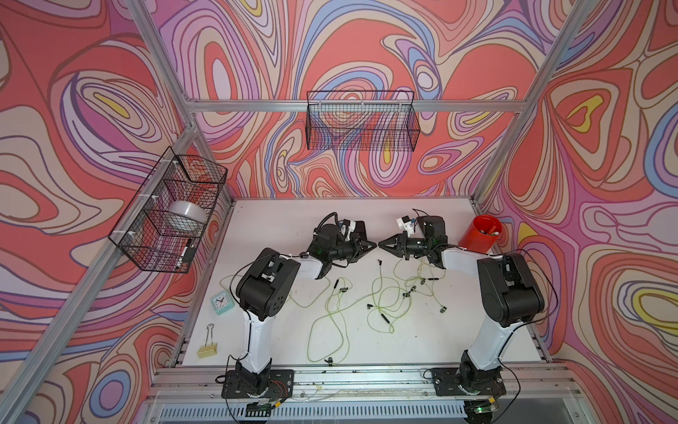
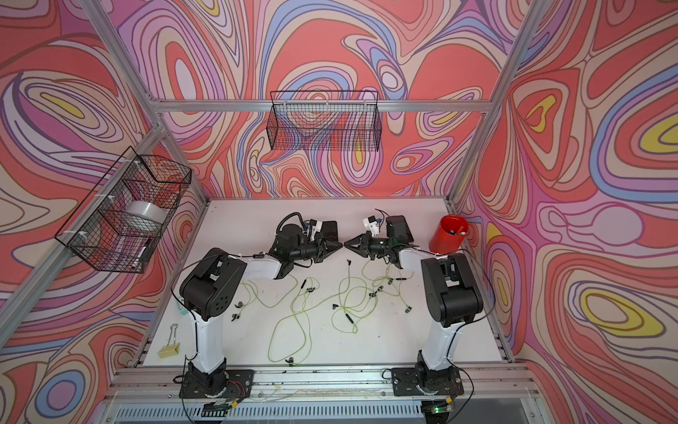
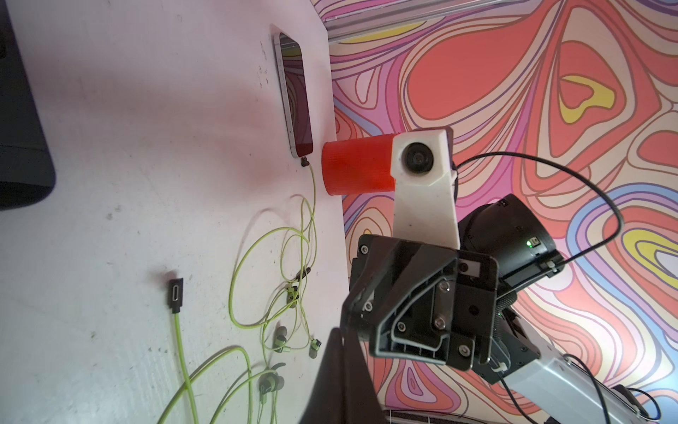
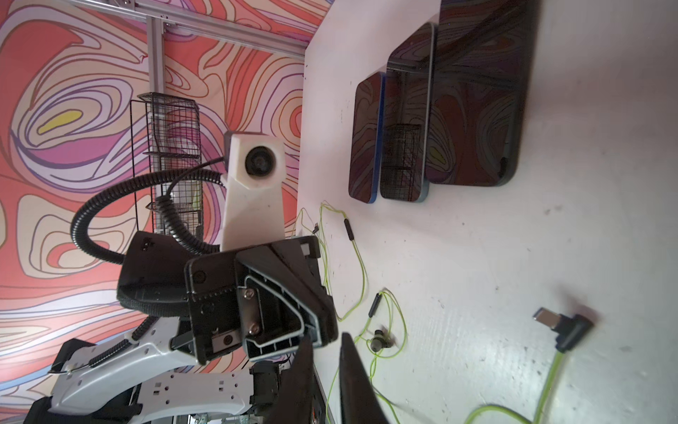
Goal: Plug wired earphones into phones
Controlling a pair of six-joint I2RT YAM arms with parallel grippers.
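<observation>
A black angled plug [image 4: 574, 330] on a green earphone cable lies loose on the white table, its metal tip showing in the right wrist view. From the left wrist view the same plug [image 3: 176, 294] sits left of and apart from the fingers. My right gripper is open a little, with nothing in the gap. My left gripper is shut and empty, facing the right one closely above the table. Three phones lie side by side: large black [image 4: 480, 106], grey-edged [image 4: 406, 120], blue-edged [image 4: 366, 137]. Another phone [image 3: 294, 99] has a plug at its lower end.
Green cables [image 1: 328, 318] with earbuds spread over the table's middle and front. A red bucket [image 1: 483, 233] stands at right. At left are a teal clock [image 1: 221, 302] and a yellow clip [image 1: 207, 349]. Bare table lies around the loose plug.
</observation>
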